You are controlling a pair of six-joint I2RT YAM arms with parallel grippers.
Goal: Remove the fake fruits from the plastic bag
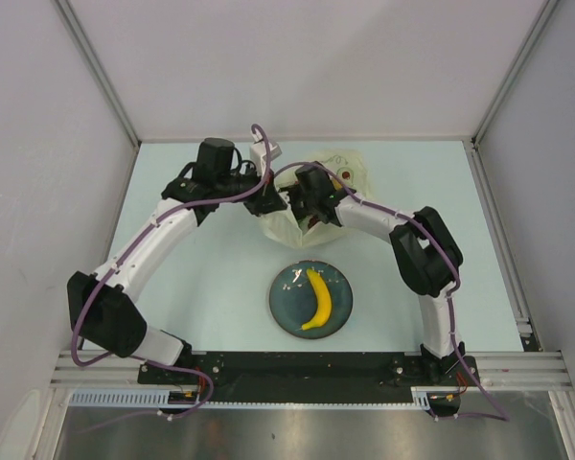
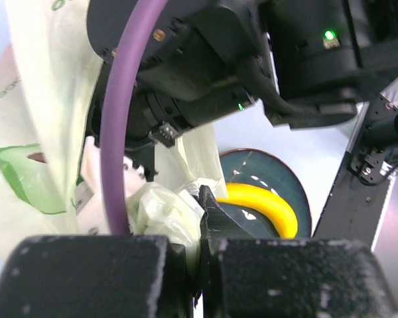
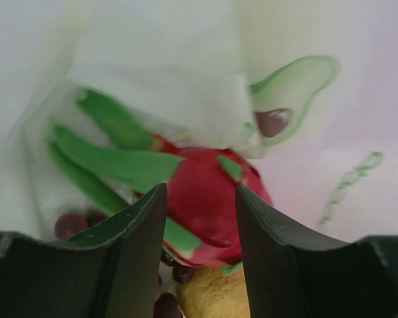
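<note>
The white plastic bag (image 1: 286,228) lies near the back of the table, its mouth toward my left arm. My left gripper is shut on a crumpled edge of this bag. Reaching into the bag, my right gripper is open. Ahead of its fingers is a red fruit with green leaf tips (image 3: 205,192), partly behind them and not visibly held. Dark grape-like fruits (image 3: 71,225) and a tan-yellow fruit (image 3: 215,291) lie close by. A yellow banana (image 1: 318,299) rests on the dark plate (image 1: 286,302).
The right arm (image 1: 364,217) crosses over the bag's right side. Purple cables (image 1: 402,216) run along both arms. Pale blue-green table (image 1: 182,287) is bare to the left and right of the plate.
</note>
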